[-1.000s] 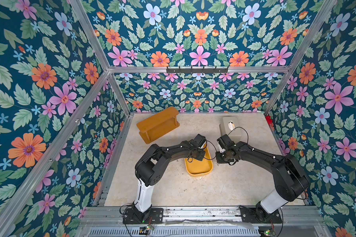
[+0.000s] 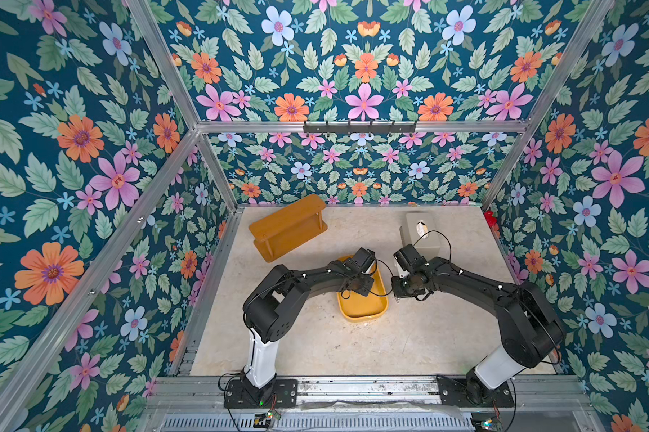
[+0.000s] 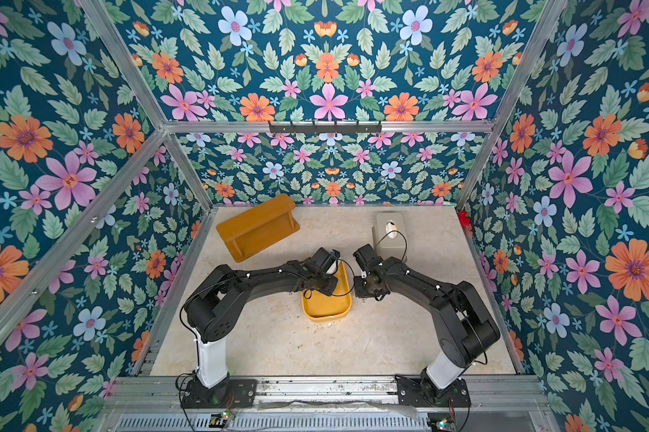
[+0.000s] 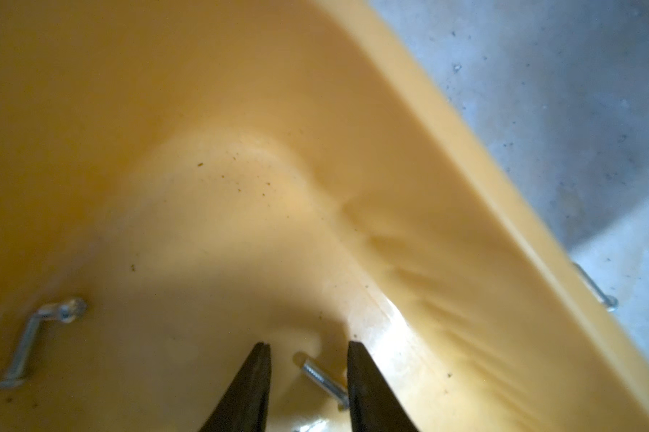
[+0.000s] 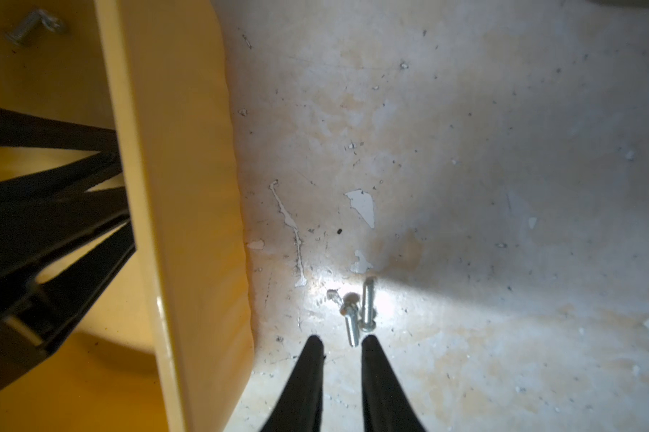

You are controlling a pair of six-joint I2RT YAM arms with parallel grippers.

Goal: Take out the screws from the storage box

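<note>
The yellow storage box [image 2: 362, 316] stands mid-table. Within it, my left gripper is open, its black fingers [image 4: 246, 388] apart above the floor of the box. A small screw [image 4: 326, 384] lies between and below those fingertips, its lower end against the right finger's outline. Farther left in the box are more screws [image 4: 23, 349], two close together. Outside the box's right wall, my right gripper is open over the table. Just ahead of its fingertips lie screws [image 5: 368, 304] on the tabletop, close together; nothing shows between the fingers.
An orange-brown shelf piece [image 2: 288, 229] lies at the back left. At the back right stands a grey-beige block [image 2: 426, 248] with a white part on top. The box's raised right wall [image 5: 187, 216] separates the two grippers. Clear table [image 2: 295, 352] lies in front.
The left arm has shifted very slightly left. The right arm, box and other objects look the same.
</note>
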